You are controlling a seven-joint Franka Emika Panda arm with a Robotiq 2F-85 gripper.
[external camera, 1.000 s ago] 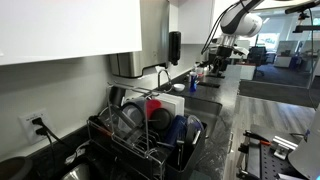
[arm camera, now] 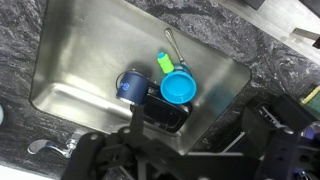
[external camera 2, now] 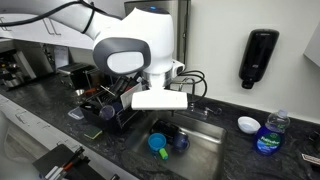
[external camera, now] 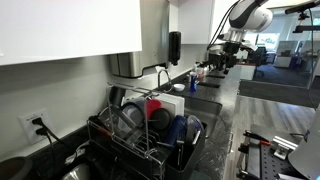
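Observation:
In the wrist view my gripper stands open above the sink (arm camera: pixel 85 50), with nothing between its fingers. Below it in the basin lie a bright blue cup (arm camera: pixel 178 88), a dark blue mug (arm camera: pixel 132 87), a green and blue sponge or brush (arm camera: pixel 165 63) and a metal spoon (arm camera: pixel 173 42). A black rectangular tray (arm camera: pixel 165 113) sits against the basin's side, close to the mug. The arm's white body (external camera 2: pixel 140 50) fills much of exterior view 2, and its fingers are hidden there.
A dish rack (external camera: pixel 150 135) with dark plates stands on the counter. Beside the sink are a white bowl (external camera 2: pixel 248 125) and a blue soap bottle (external camera 2: pixel 271 132). The faucet (arm camera: pixel 50 147) rises at the sink's edge. Much of the basin is bare.
In exterior view 1 the arm has shifted slightly to the right since one second ago. Little differs from a second ago, and the counter items look unmoved.

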